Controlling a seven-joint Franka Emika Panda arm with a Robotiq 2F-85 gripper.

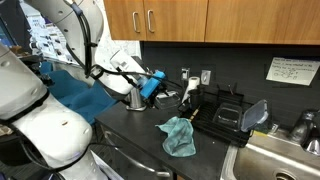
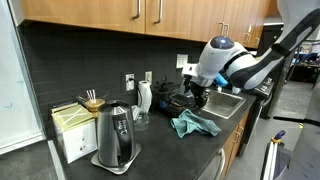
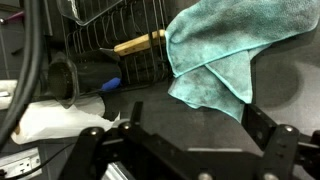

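A teal cloth lies crumpled on the dark counter in front of the dish rack. In the wrist view the same cloth spreads across the upper right, one corner trailing down toward the middle. My gripper is open, its two dark fingers wide apart at the left and right, with only bare counter and the cloth's lower corner showing between and above them. From the side, the gripper hangs in the air above the counter, apart from the cloth. The cloth also shows beneath the arm in the second exterior view.
The black dish rack stands behind the cloth, with the sink and faucet at the right. A kettle and a utensil holder occupy the other end. Between kettle and cloth the counter is largely free.
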